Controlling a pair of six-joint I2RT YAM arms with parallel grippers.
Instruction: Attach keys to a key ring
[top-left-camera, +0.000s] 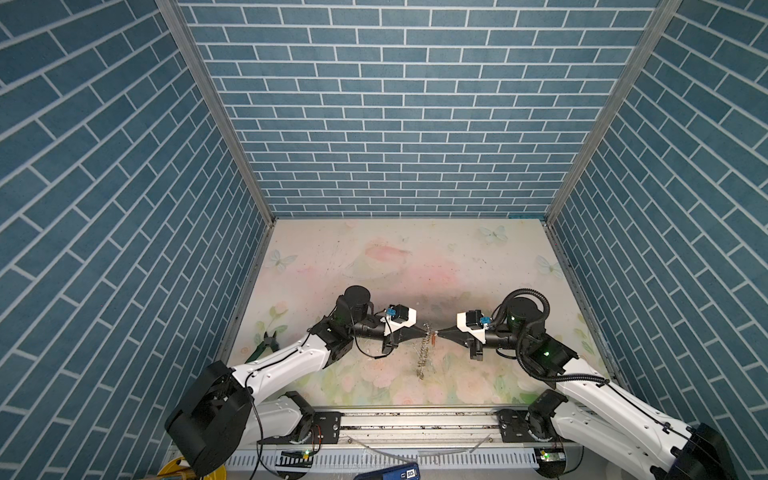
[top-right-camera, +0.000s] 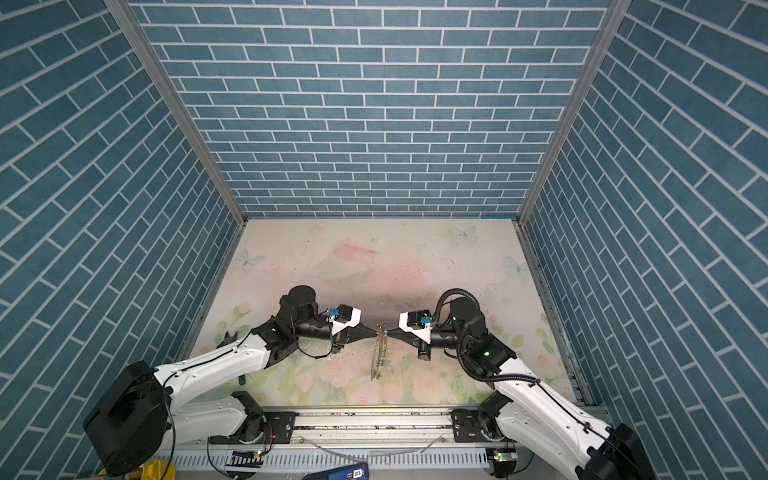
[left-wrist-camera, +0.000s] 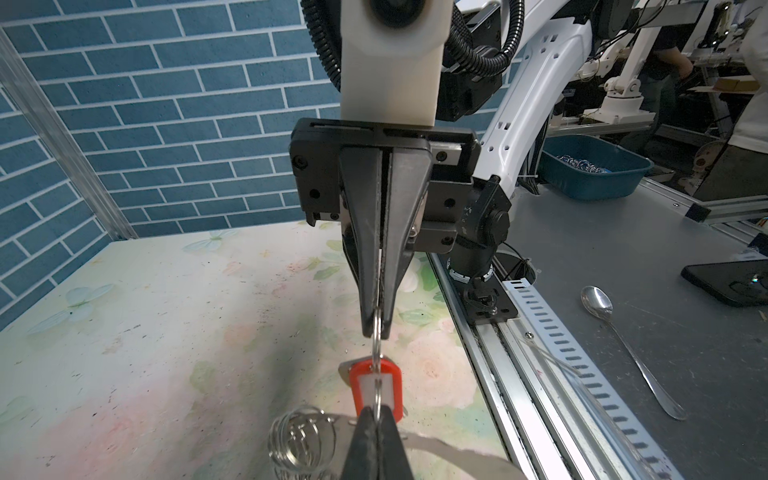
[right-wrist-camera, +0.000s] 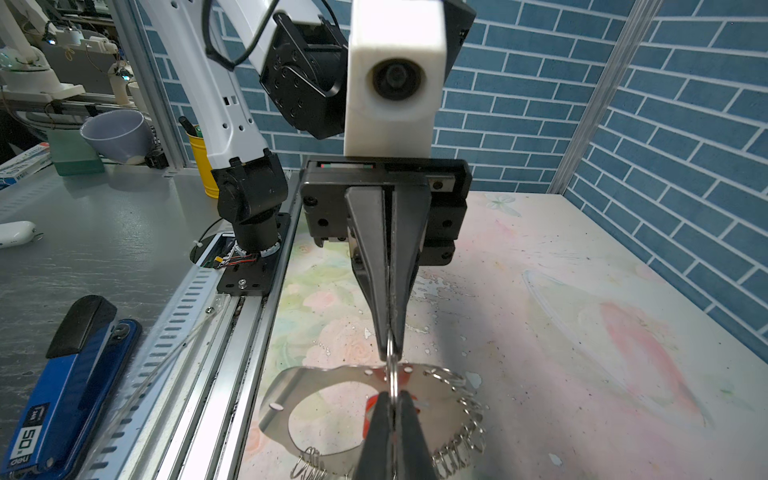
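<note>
In the left wrist view my left gripper is shut at the bottom, with a thin metal ring (left-wrist-camera: 377, 392) at its tips. Opposite, my right gripper is shut on another thin ring part that leads down to a red-framed key tag (left-wrist-camera: 355, 392), a metallic piece peeking out behind it. A flat metal holder (right-wrist-camera: 284, 400) with an oval opening and several small coiled rings (right-wrist-camera: 468, 432) fills the lower right wrist view; part of the red tag (right-wrist-camera: 370, 412) shows through. The two gripper tips are close together; whether the rings interlock cannot be told.
In the top left view a string of coiled rings (top-left-camera: 421, 360) hangs below the tips. Green-handled pliers (top-left-camera: 265, 344) lie at the left of the floral table (top-left-camera: 376, 248), whose far half is clear. Beyond the rail are a spoon (left-wrist-camera: 632, 352) and a blue stapler (right-wrist-camera: 68, 384).
</note>
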